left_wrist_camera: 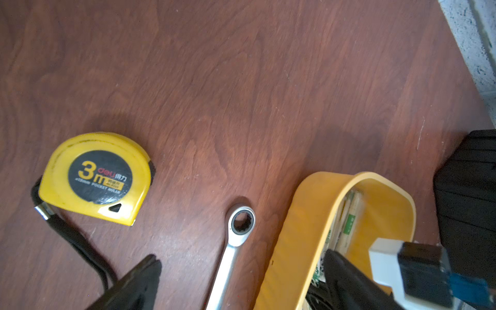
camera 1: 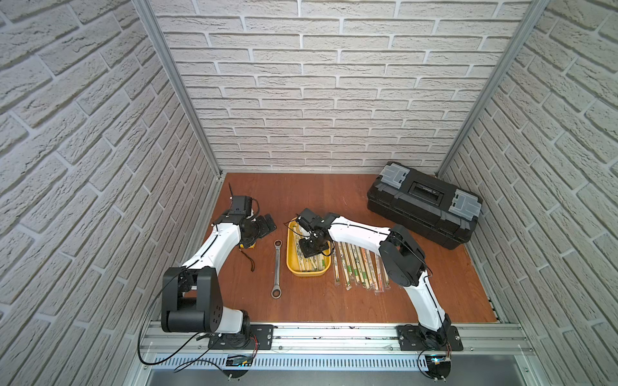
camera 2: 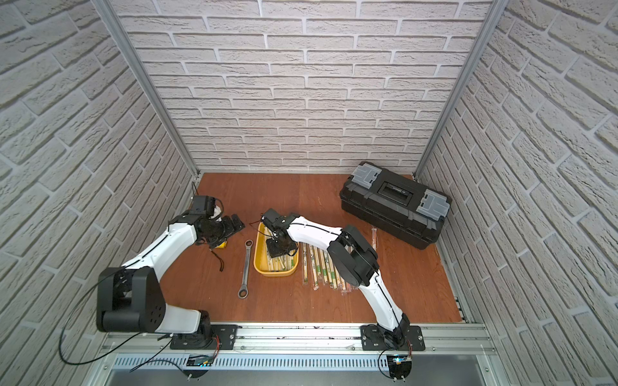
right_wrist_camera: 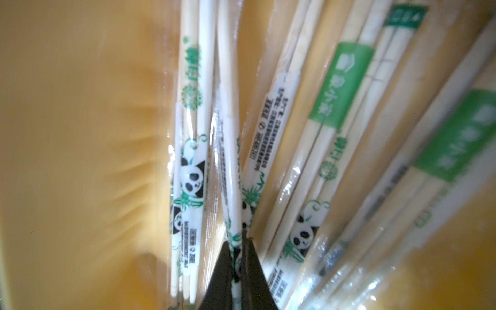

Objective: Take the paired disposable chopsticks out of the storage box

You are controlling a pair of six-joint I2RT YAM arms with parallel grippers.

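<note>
The yellow storage box point(camera 1: 289, 260) holds several wrapped chopstick pairs, some panda-printed, some with green labels point(right_wrist_camera: 339, 85). My right gripper is down inside the box, shut on a wrapped chopstick pair point(right_wrist_camera: 231, 170) in the right wrist view. More pairs point(camera 1: 357, 263) lie in a row on the table right of the box. My left gripper hovers left of the box, open with nothing between its fingers, above the table near the tape measure and wrench.
A yellow tape measure point(left_wrist_camera: 93, 178) with a black strap and a steel wrench point(camera 1: 276, 269) lie left of the box. A black toolbox point(camera 1: 423, 204) stands at back right. The back middle and front strip of the table are clear.
</note>
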